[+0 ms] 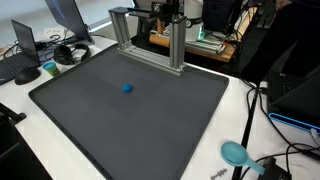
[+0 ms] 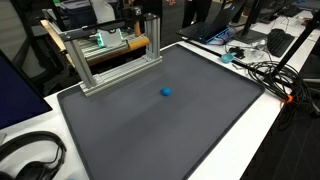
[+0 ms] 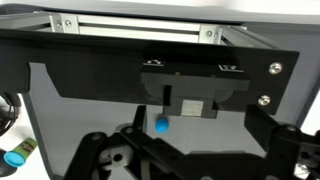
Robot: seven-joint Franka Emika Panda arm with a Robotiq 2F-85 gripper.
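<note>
A small blue object (image 1: 127, 88) lies on the dark grey mat (image 1: 110, 125), toward its back half. From the other side, the same blue object (image 2: 166, 92) sits alone near the middle of the mat. In the wrist view my gripper stands open, its two black fingers wide apart and nothing held. The blue object (image 3: 162, 124) appears between the fingers, well beyond them on the mat. I cannot make out the gripper clearly in either exterior view.
A silver metal frame (image 2: 125, 73) stands at the mat's edge; a black bar (image 3: 110, 80) crosses the wrist view. A teal spoon (image 1: 238, 155), headphones (image 2: 32, 160), a green cup (image 1: 51, 68) and a laptop (image 1: 28, 42) lie outside the mat. Most of the mat is clear.
</note>
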